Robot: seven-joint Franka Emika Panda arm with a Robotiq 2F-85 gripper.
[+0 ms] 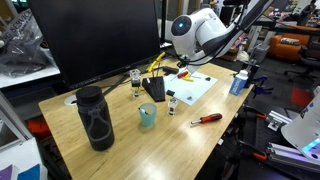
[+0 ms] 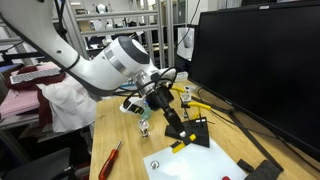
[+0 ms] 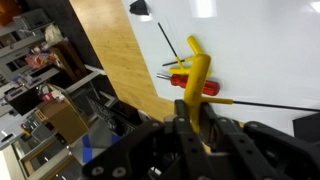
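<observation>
In the wrist view, my gripper is shut on a yellow object (image 3: 198,78), which stands out past the fingertips. Its lower end is hidden between the fingers. Just behind it, a red-handled tool (image 3: 208,87) lies on the white sheet (image 3: 265,55). Exterior view 2 has my gripper (image 2: 182,128) over that sheet, with the yellow piece (image 2: 183,144) held in its fingers. The arm hides much of this spot in exterior view 1, where only small red and yellow bits (image 1: 185,75) show.
A black holder (image 1: 152,88) with a yellow tool stands left of the sheet. Nearer are a teal cup (image 1: 148,114), a small white figure (image 1: 172,105) and a red screwdriver (image 1: 207,119). A black cylinder (image 1: 96,118) stands far left; a monitor (image 1: 100,40) lines the back.
</observation>
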